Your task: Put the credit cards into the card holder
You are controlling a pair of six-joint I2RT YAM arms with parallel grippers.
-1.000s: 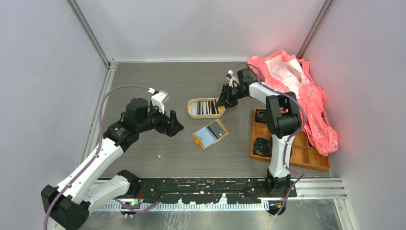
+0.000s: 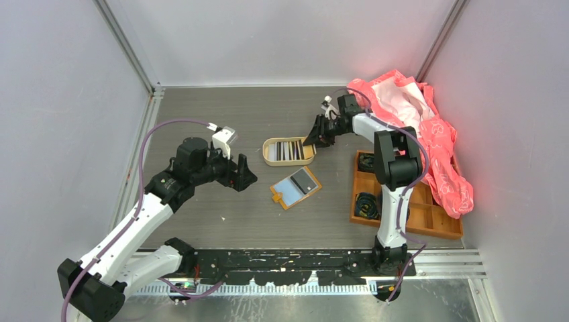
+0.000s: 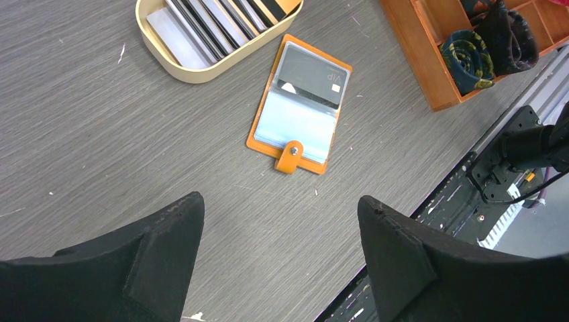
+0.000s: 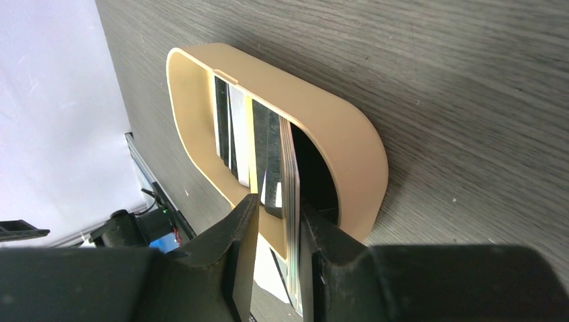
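A cream oval box (image 2: pixel 267 151) of upright cards (image 2: pixel 285 150) stands mid-table. Below it lies an orange card holder (image 3: pixel 290 158) with a grey card (image 3: pixel 308 79) in its clear pocket. My right gripper is at the box's right end, partly open, its fingers around several cards at that end; whether it grips them is unclear. My left gripper is open and empty, left of the holder.
A wooden compartment tray (image 2: pixel 436 228) with dark rolled items sits at right, a pink bag (image 2: pixel 436 154) behind it. The table's back and front-left are clear.
My right gripper has shifted slightly right at the box's end compared with about a second ago. The left arm is still.
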